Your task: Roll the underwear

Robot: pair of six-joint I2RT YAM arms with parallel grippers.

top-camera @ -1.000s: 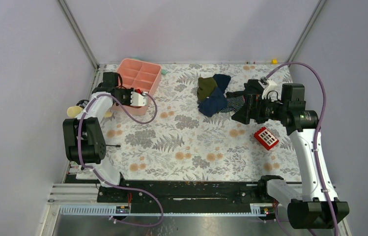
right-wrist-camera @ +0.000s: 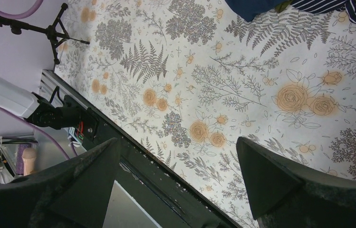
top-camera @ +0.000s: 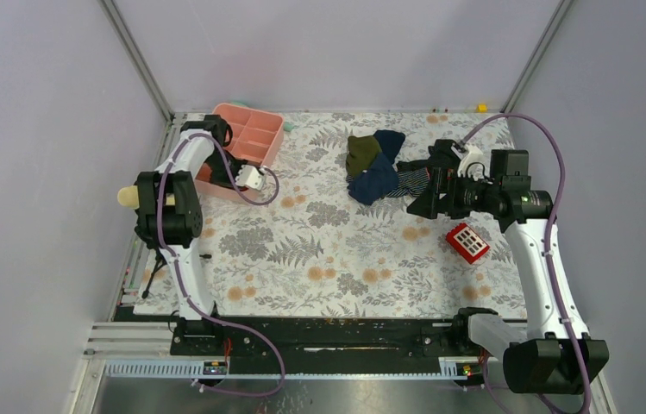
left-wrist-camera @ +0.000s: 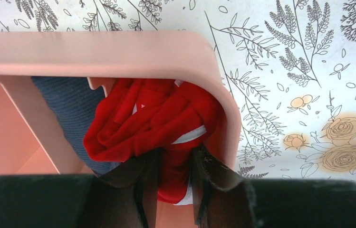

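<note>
In the left wrist view, red underwear [left-wrist-camera: 147, 114] is bundled in a corner compartment of the pink organizer [left-wrist-camera: 100, 50], beside a blue-grey ribbed piece [left-wrist-camera: 69, 111]. My left gripper is down at the red bundle, fingers part open with red cloth between them; whether it grips is unclear. In the top view, a pile of navy [top-camera: 373, 181], olive [top-camera: 360, 153] and striped underwear lies right of centre. My right gripper [top-camera: 429, 198] hangs open over the right side of that area; in the right wrist view nothing shows between its fingers.
A red box with white squares [top-camera: 467, 242] lies at the right of the table. The centre and front of the patterned table are clear. The organizer stands at the back left.
My left arm has reached further toward the back, over the organizer, and its gripper sits deeper at that compartment. The right arm has shifted slightly; the pile is unchanged.
</note>
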